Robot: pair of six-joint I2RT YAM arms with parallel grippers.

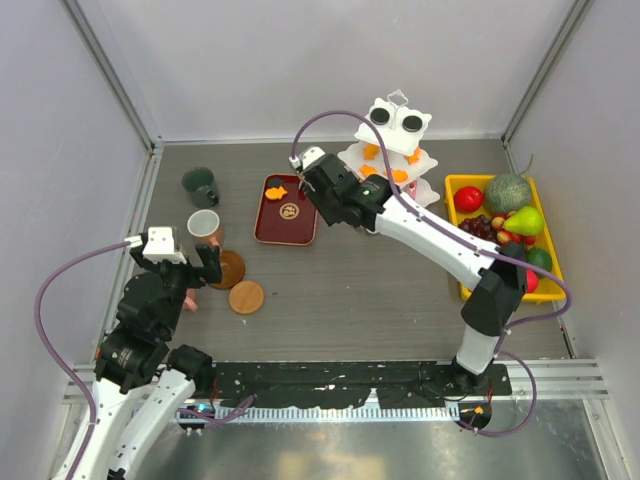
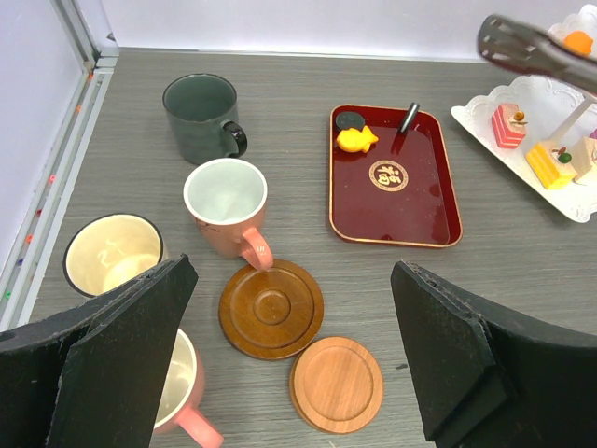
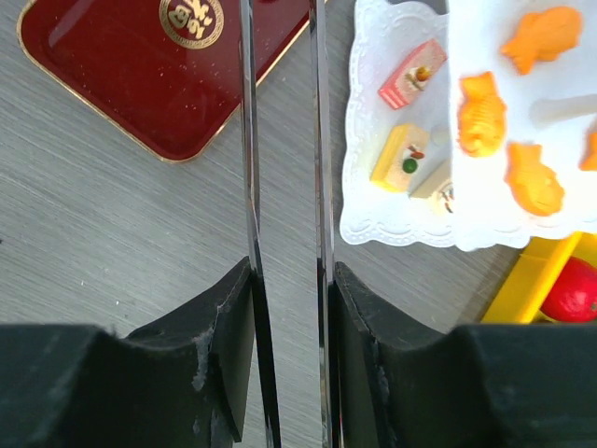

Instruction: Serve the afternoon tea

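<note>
My left gripper is open and empty, above the cups and wooden coasters at left. My right gripper holds long metal tongs (image 3: 325, 168), whose tips leave the top of the right wrist view. It hovers at the right side of the dark red tray (image 2: 396, 229). On that tray lie an orange fish-shaped sweet (image 2: 356, 140), a black round piece (image 2: 350, 120) and a dark stick-like thing (image 2: 410, 117). The tiered white stand (image 1: 398, 130) carries cakes and more fish sweets.
A green mug (image 2: 201, 117), a pink mug (image 2: 227, 201), a dark-rimmed cup (image 2: 114, 252) with a cream-yellow inside and another pink mug (image 2: 182, 383) stand at left. Nearby lie two wooden coasters (image 2: 270, 308). At right is a yellow fruit basket (image 1: 552, 292). The front middle table is clear.
</note>
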